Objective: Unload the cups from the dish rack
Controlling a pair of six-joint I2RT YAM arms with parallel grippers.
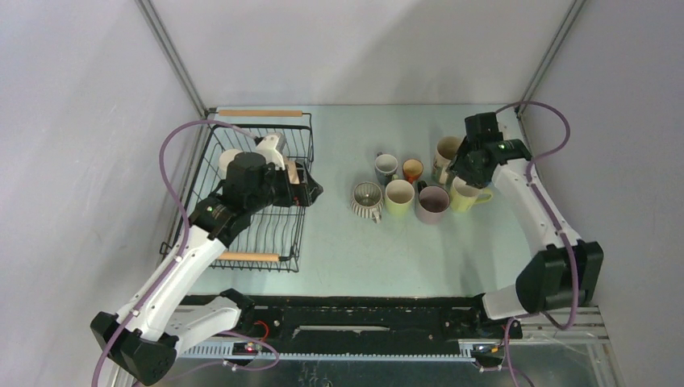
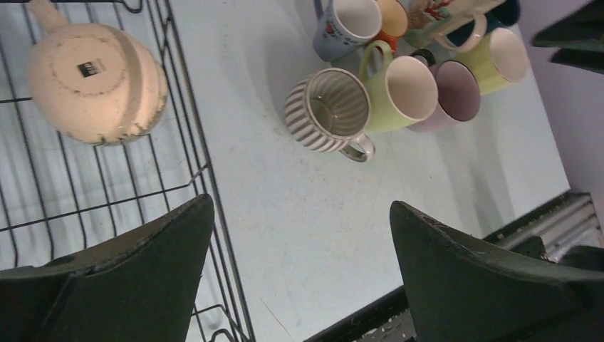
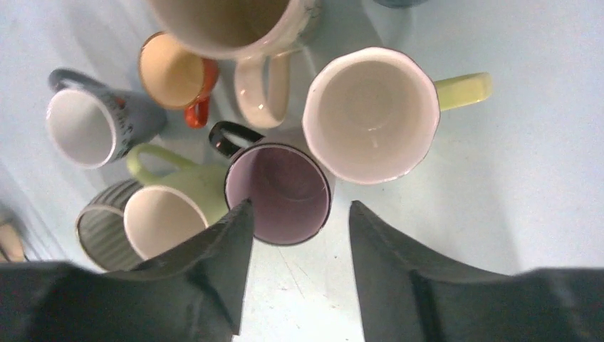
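Over the dish rack's right side, my left gripper point(image 1: 310, 192) is open and empty. An upside-down peach cup point(image 2: 89, 82) lies on the rack wires point(image 2: 107, 206) ahead of its left finger. A white cup point(image 1: 227, 161) shows partly behind the left arm. My right gripper hangs above the cups on the table, its fingers apart and nothing held between them. Under it are the mauve cup point(image 3: 281, 189) and the yellow-handled cup point(image 3: 374, 117). Nearby stand a striped cup point(image 1: 367, 199), a green cup point(image 1: 399, 196), a grey-blue cup point(image 1: 386, 166) and an orange cup point(image 1: 412, 169).
A tall beige mug point(image 1: 444, 155) stands behind the mauve cup, close to the right gripper. A dark blue cup point(image 2: 504, 13) is partly visible at the far right. Bare table point(image 1: 367, 258) lies in front of the cups.
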